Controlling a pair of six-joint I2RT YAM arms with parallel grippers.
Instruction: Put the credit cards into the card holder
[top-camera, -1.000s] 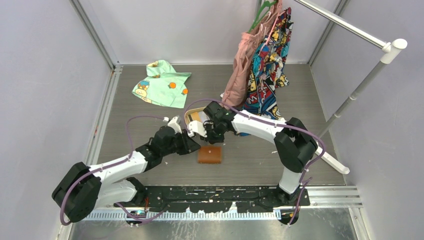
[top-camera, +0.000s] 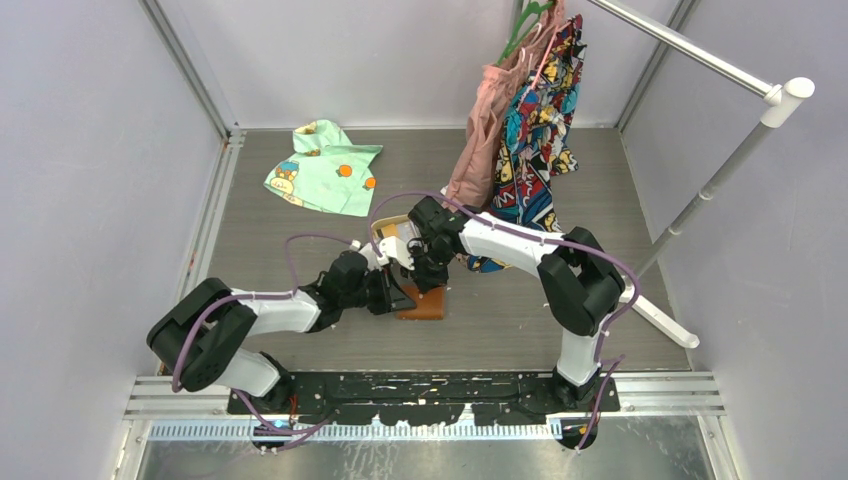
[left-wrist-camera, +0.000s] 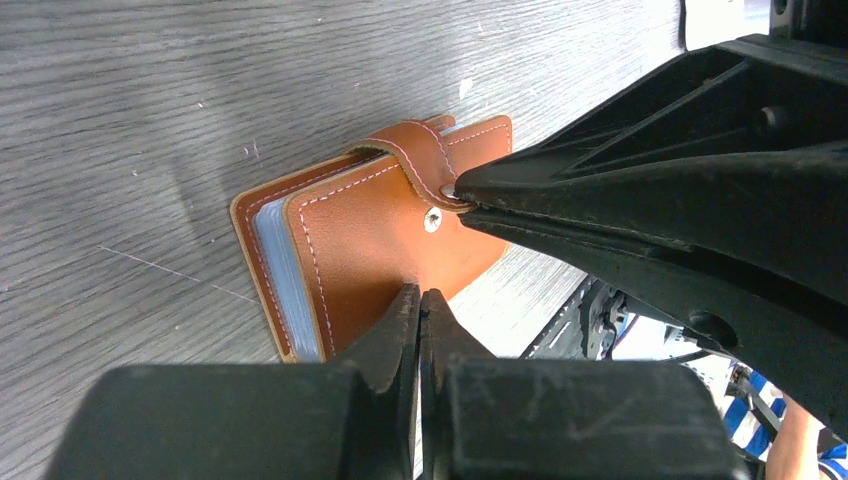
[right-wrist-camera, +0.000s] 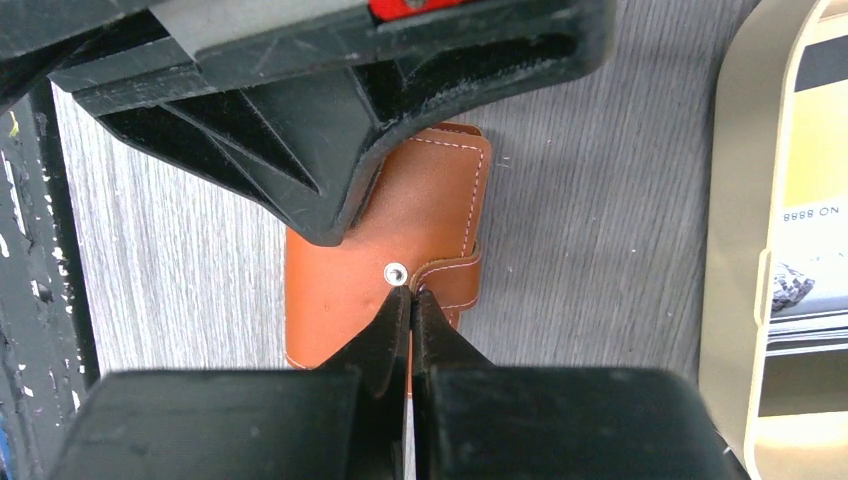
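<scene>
The brown leather card holder lies closed on the table, with clear sleeves showing at its side. Its strap folds over the edge next to a metal snap. On the strap's tip, my right gripper is shut. My left gripper is shut at the front cover, nothing visible between its fingers; in the right wrist view its fingertip rests against the leather. Credit cards, one partly yellow, lie in a beige box.
The box stands just behind the holder, partly under the right arm. A green patterned cloth lies at the back left, and garments hang from a rack. The table is clear in front of the right arm.
My left gripper has moved right onto the holder, which has shifted slightly away from the front edge. My right gripper has come forward a little, onto the strap.
</scene>
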